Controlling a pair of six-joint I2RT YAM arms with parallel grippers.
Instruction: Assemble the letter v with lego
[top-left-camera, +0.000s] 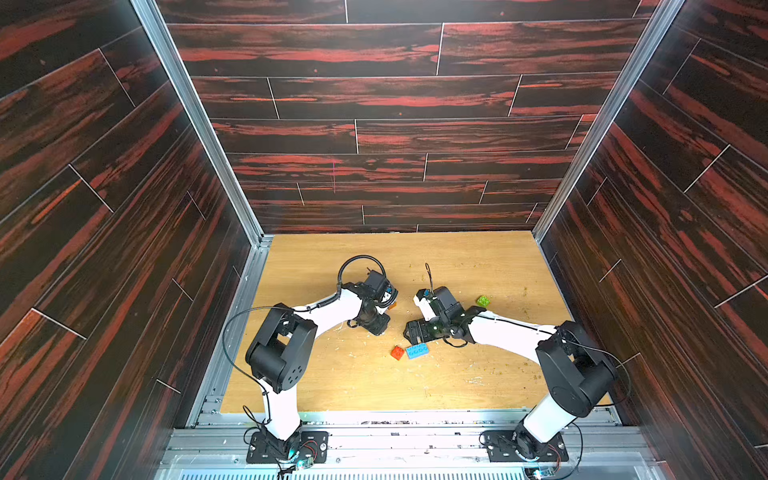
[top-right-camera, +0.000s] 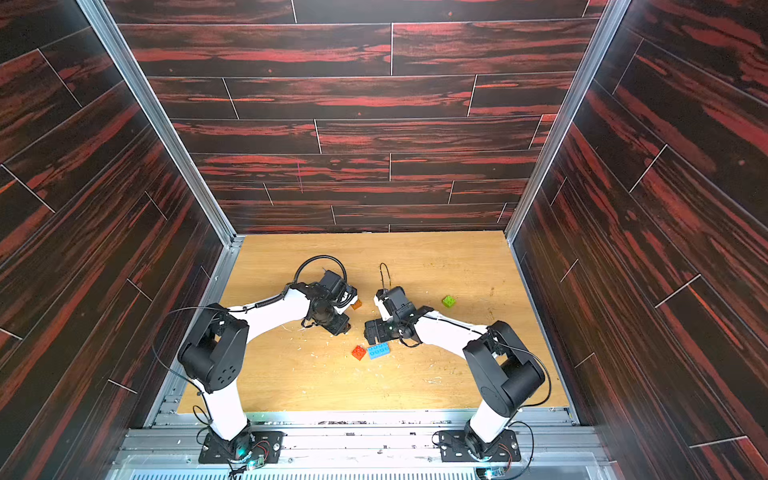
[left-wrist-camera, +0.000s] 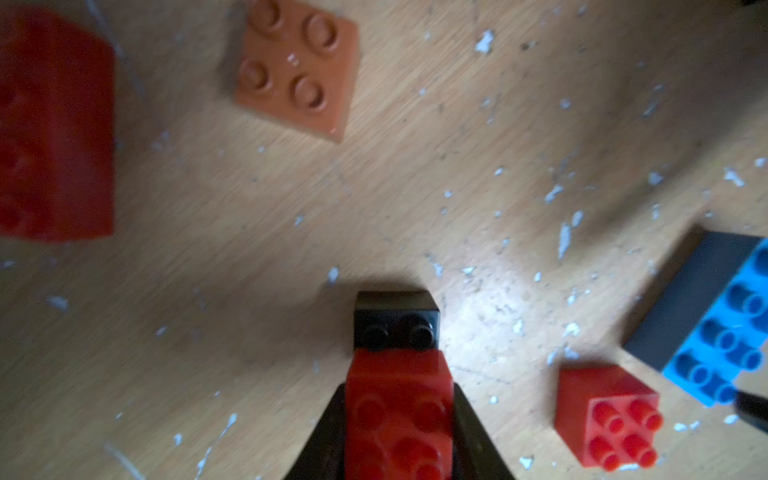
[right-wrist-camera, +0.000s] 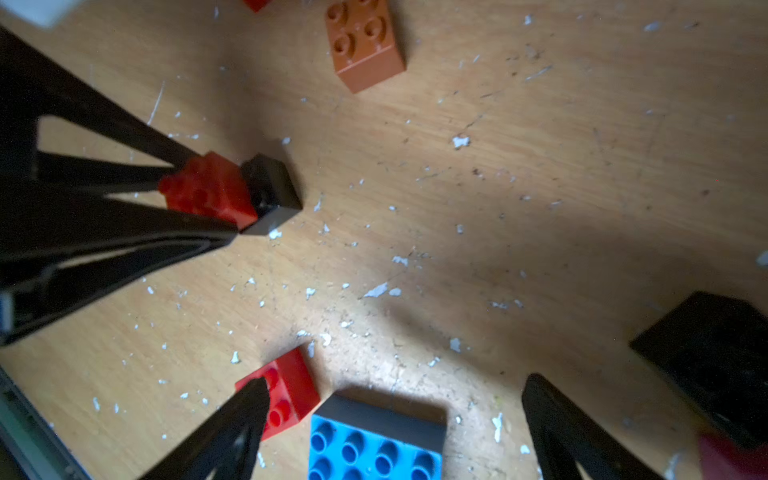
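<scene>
My left gripper is shut on a red brick. At that brick's far end sits a small black brick; in the right wrist view the black piece touches the held red brick, though whether they are joined I cannot tell. My right gripper stands open above the table, near a blue brick and a small red brick. From above, the blue brick lies just in front of the right gripper, with the small red brick on its left.
An orange-brown brick and a larger red brick lie beyond my left gripper. A black brick is at the right of the right wrist view. A green brick stands back right. The front table is clear.
</scene>
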